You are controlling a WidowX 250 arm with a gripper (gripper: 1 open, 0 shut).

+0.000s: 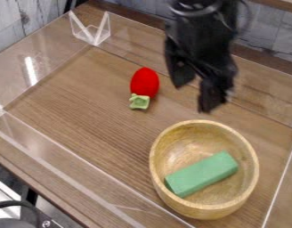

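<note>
My dark gripper (198, 85) hangs blurred over the back right of the table, apart from the bowl; its fingers point down and stand apart, with nothing seen between them. A wooden bowl (173, 149) at the front right holds a green rectangular block (202, 174), lying flat and tilted diagonally. A red rounded object (145, 80) with a light green part (139, 102) lies left of the gripper.
A clear wire-like container (89, 27) stands at the back left. The wooden table (65, 134) is bare across its front left. Its raised edge runs along the back.
</note>
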